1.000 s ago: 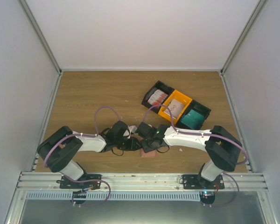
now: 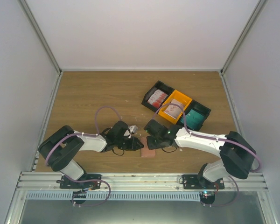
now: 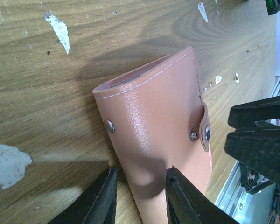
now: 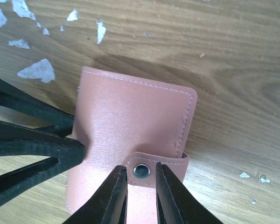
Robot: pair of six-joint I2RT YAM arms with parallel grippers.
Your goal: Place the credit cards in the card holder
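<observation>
A pink leather card holder [image 2: 148,151] lies on the table between the two grippers. In the left wrist view its strap [image 3: 204,127] stands off the face of the holder [image 3: 151,116], with a bare metal stud beside it. My left gripper is part open at the holder's left side, the holder's edge between its fingers. My right gripper hovers over the strap's snap button [image 4: 141,171], also part open with a gap between its tips. Whether either touches the leather is hard to tell. Cards show in the trays: reddish-white [image 2: 157,98], pale [image 2: 174,108] and teal [image 2: 192,120].
The cards' black left tray [image 2: 165,87], yellow middle tray [image 2: 179,94] and black right tray [image 2: 206,112] stand in a row behind the right arm. Bare wood extends across the back left. Both grippers crowd close together around the holder.
The right arm has shifted to the right and its gripper has drawn away from the left one, uncovering more of the holder. The left arm is almost where it was.
</observation>
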